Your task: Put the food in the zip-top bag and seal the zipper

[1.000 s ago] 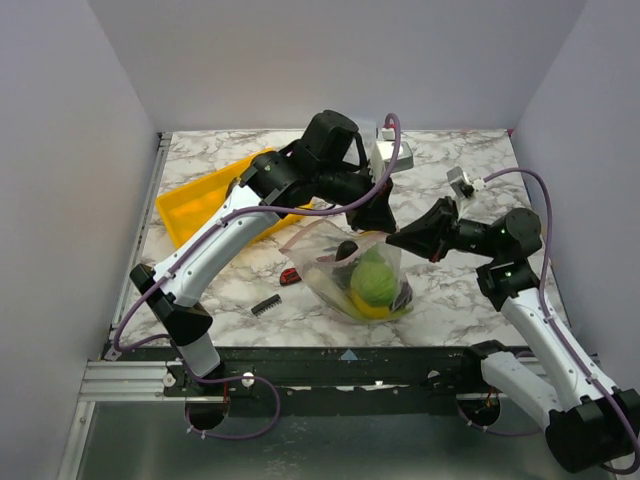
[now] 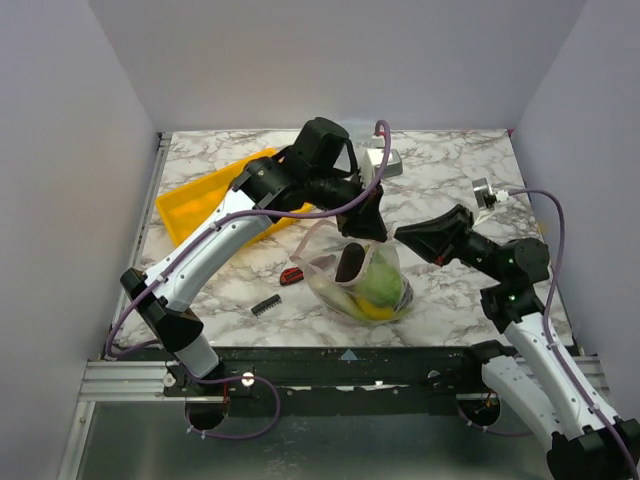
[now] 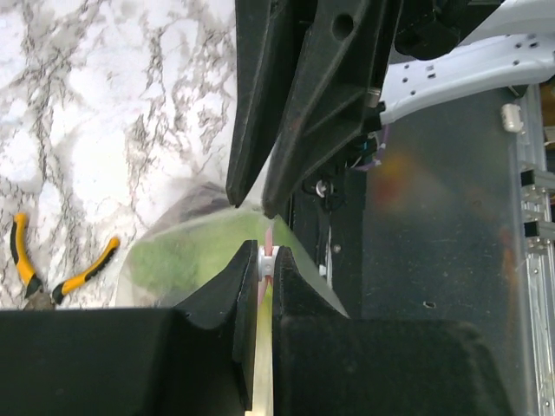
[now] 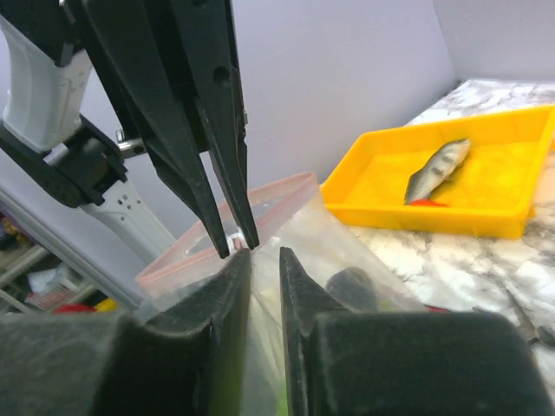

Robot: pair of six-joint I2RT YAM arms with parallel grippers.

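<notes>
The clear zip top bag stands on the table with its mouth agape to the left. Inside are a dark oval item, a green round item and something yellow. At the bag's right upper corner my left gripper is shut on a small white piece on the pinkish zip edge. Close beside it is my right gripper; its fingers stand slightly apart around the bag's edge region, with no clear grip showing. The left fingertips show just ahead of them.
A yellow bin stands at the back left, with a grey fish in it. Red-handled pliers and a small black comb-like piece lie left of the bag. Bare table extends right of the bag, and yellow-and-black-handled pliers lie behind it.
My left gripper has shifted slightly left and toward the front, and the bag's top has moved with it. My right gripper has moved a little rightward, leaving a small gap between the two.
</notes>
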